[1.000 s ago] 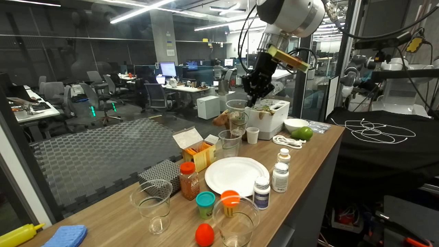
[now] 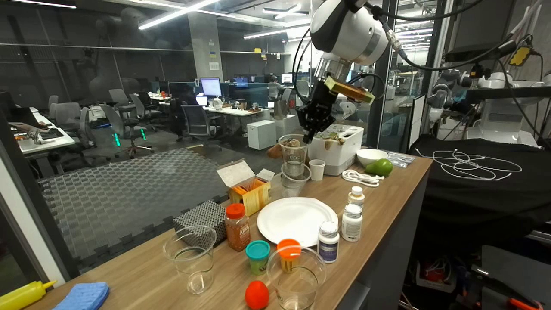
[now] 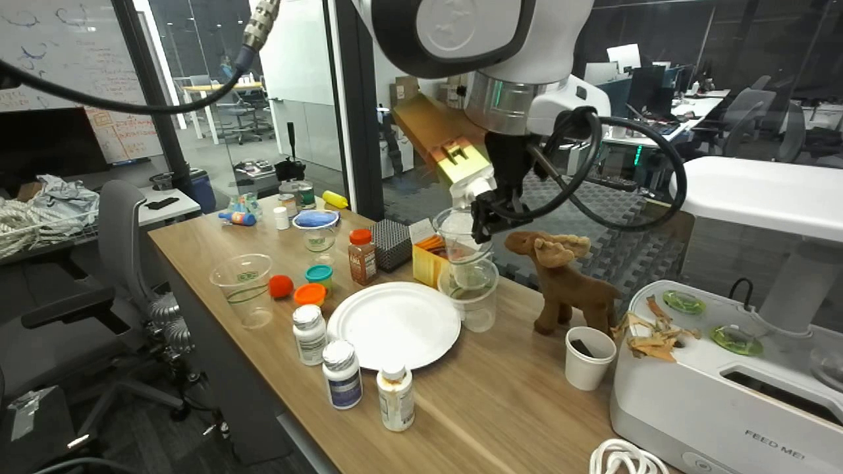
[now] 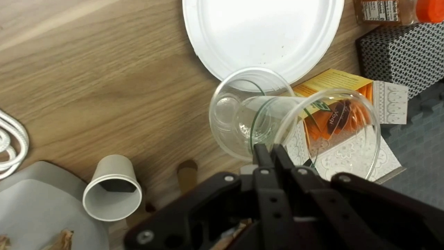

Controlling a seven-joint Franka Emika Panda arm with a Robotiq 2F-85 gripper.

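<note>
My gripper is shut on the rim of a clear plastic cup [image 4: 287, 109], which hangs tilted in the wrist view. Directly below, a second clear cup [image 3: 479, 315] is on the table between the white plate and the brown moose toy. The held cup's base overlaps the mouth of this lower cup [image 4: 219, 127] and appears to be at or inside it; how deep is hard to tell through the clear plastic. In exterior view 1 the held cup [image 2: 292, 150] is over the lower cup [image 2: 295, 187], whose mouth looks tipped.
Close by are the white plate [image 3: 392, 324], an open tea box [image 2: 253, 196], the moose toy [image 3: 570, 288], a paper cup [image 3: 589, 359] and a white machine [image 3: 711, 387]. Several bottles line the table's front side. Two more clear cups [image 2: 193, 266] stand farther off. Bare wood [image 3: 482, 395] lies before the paper cup.
The gripper and held cup have shifted left and slightly down in exterior view 1. The lower cup's mouth has moved a little to the right and now looks tilted; before, it stood upright.
</note>
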